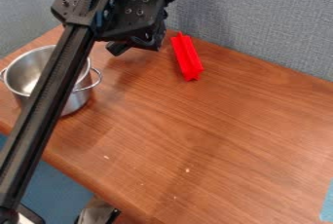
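Observation:
A red elongated object (186,58) lies on the wooden table (221,140) toward the back. My black gripper (130,43) hangs at the top of the view, above the table and to the left of the red object, apart from it in the image. Its fingers are mostly hidden behind its housing, so their state is hard to see. A steel pot (78,90) with handles stands at the left, partly hidden behind the long black arm.
The middle and right of the table are clear. A grey padded wall (267,23) runs along the back. The table's front left edge drops off to a blue floor.

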